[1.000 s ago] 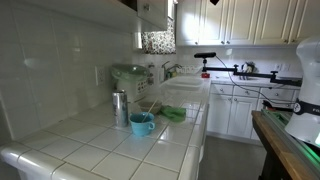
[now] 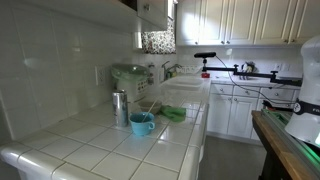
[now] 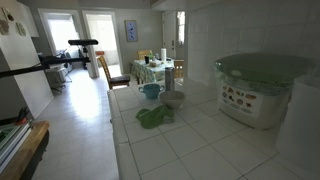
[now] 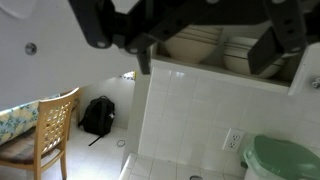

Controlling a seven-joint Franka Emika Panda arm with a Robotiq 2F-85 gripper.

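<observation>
At the top of the wrist view my gripper stands open, its dark fingers (image 4: 135,38) wide apart. Nothing shows held between them. Behind the gap is a cabinet shelf (image 4: 215,72) bearing stacked bowls (image 4: 190,47). A white door panel (image 4: 55,50) with a small round knob (image 4: 30,48) fills the upper left. Whether the gripper touches the panel or shelf cannot be told. On the counter stand a blue cup (image 2: 142,124), a metal canister (image 2: 121,108) and a green cloth (image 2: 173,113). A grey bowl (image 3: 172,99) sits near the cup. Neither exterior view shows the gripper.
The tiled counter (image 2: 85,150) has bare room at its near end. A white tub with a green lid (image 3: 262,68) stands against the wall. Upper cabinets (image 2: 153,12) overhang the counter. A wooden chair (image 4: 52,130) and black backpack (image 4: 99,116) are on the floor side.
The objects on the counter have not moved.
</observation>
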